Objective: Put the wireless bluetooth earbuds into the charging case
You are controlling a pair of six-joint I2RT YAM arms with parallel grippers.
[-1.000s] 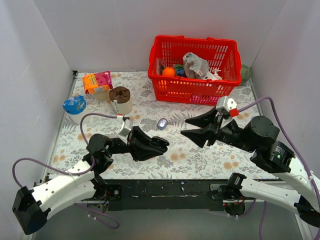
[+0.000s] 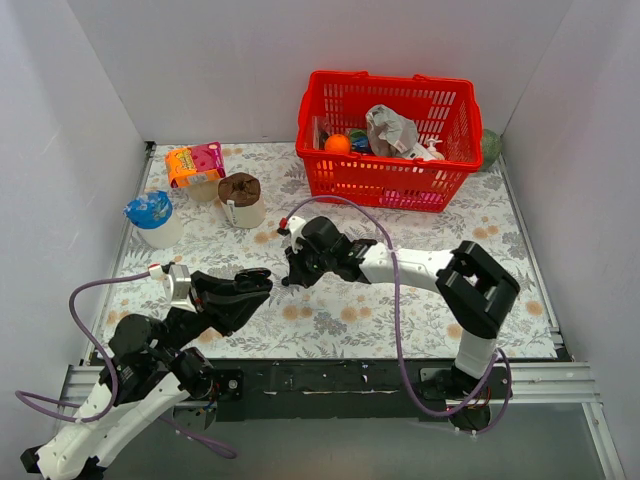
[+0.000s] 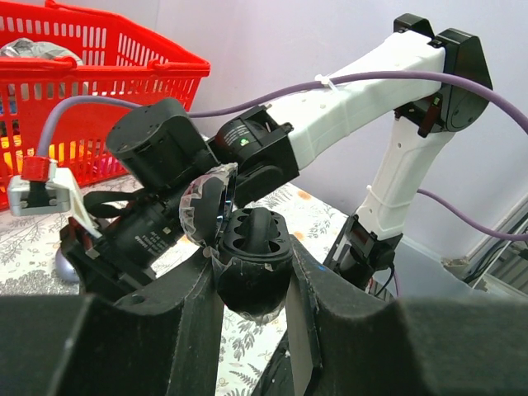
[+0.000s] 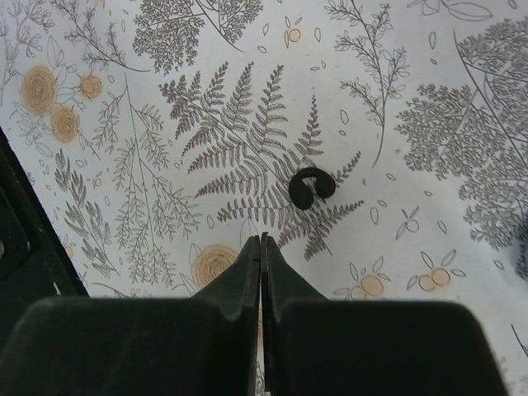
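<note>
My left gripper is shut on the charging case (image 3: 256, 262), a black rounded case held above the table at the front left. Its clear lid (image 3: 196, 210) stands raised; whether an earbud sits inside I cannot tell. A black curved earbud (image 4: 301, 194) lies on the floral cloth in the right wrist view. Just short of it in that view, my right gripper points down, shut with nothing showing between its fingers. From above, the right gripper (image 2: 298, 280) is low over the middle of the table, right of the case (image 2: 252, 276).
A red basket (image 2: 390, 182) of goods fills the back. Tubs, including a brown-topped one (image 2: 242, 212), and a snack bag (image 2: 195, 163) stand back left. A grey mouse (image 3: 64, 266) sits close behind the right gripper. The cloth at front centre is clear.
My right gripper has swung left and down from the right side, and its open fingers have come together. The left gripper has carried the case leftward. The right arm now hides the mouse from above.
</note>
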